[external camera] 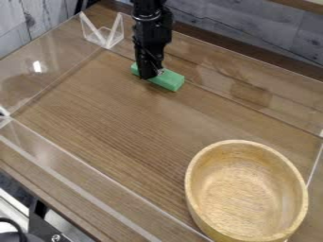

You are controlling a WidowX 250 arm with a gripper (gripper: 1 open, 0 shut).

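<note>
A black gripper [150, 66] reaches down from the top centre onto a green rectangular block [168, 81] lying on the wooden table, its tips at the block's left part. The gripper looks shut; whether anything is between its fingers is too small to tell.
A large cream round bowl [244, 196] sits at the front right. Clear plastic pieces are at the top left and left edge. The middle of the wooden table is clear.
</note>
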